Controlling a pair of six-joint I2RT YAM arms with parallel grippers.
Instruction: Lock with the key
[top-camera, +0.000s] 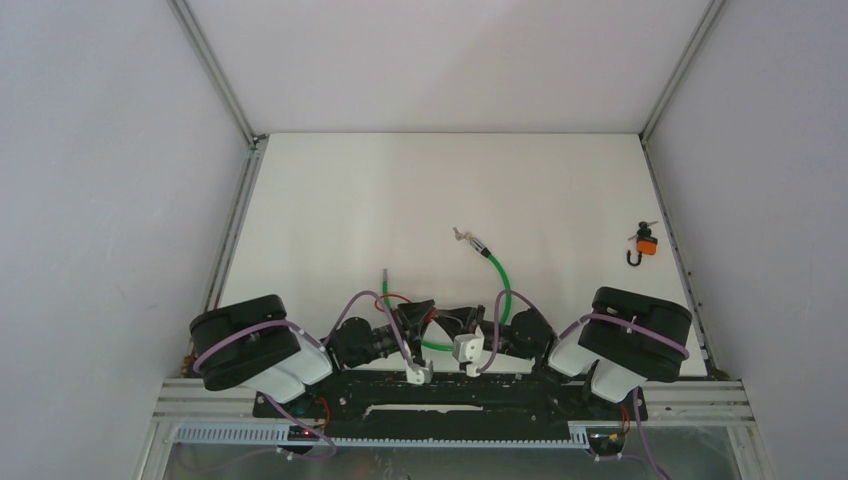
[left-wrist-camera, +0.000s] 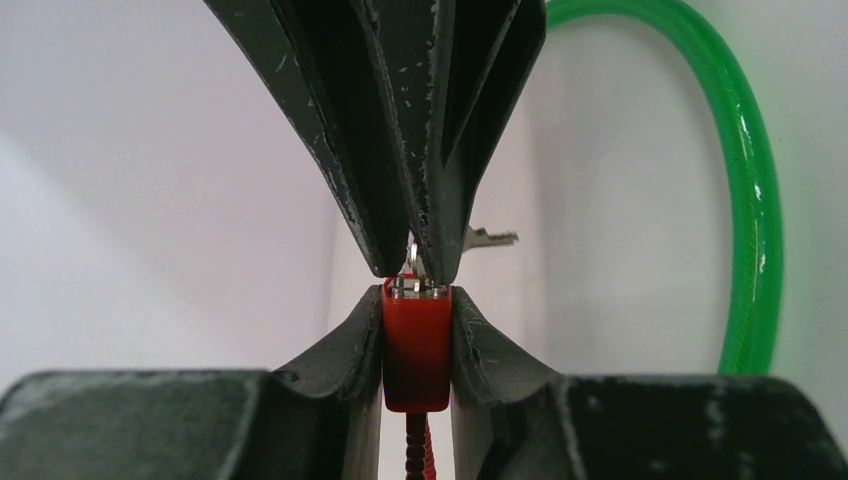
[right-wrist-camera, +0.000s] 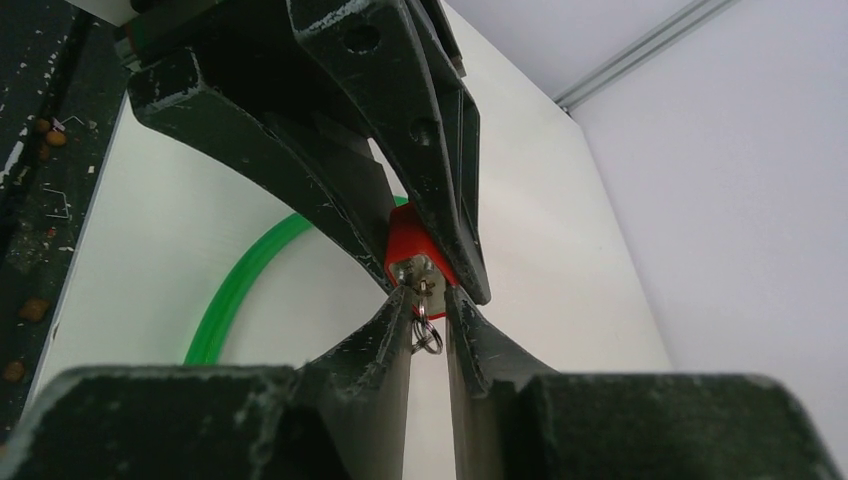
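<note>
A red padlock (left-wrist-camera: 417, 350) is gripped between the fingers of my left gripper, and a dark red cord (left-wrist-camera: 415, 450) hangs from it. In the right wrist view the padlock (right-wrist-camera: 408, 236) shows its silver keyhole face, and a key (right-wrist-camera: 423, 300) stands at that face with a small ring (right-wrist-camera: 427, 338) hanging from it. My right gripper is partly open around the key, a narrow gap visible between its fingers. Another key (left-wrist-camera: 492, 239) shows behind the right fingertips in the left wrist view. How deep the key sits is hidden.
A green cable lock (top-camera: 503, 278) curves over the table under the grippers, keys (top-camera: 461, 234) at its far end. An orange padlock (top-camera: 646, 246) with keys lies at the right edge. The table's back half is clear.
</note>
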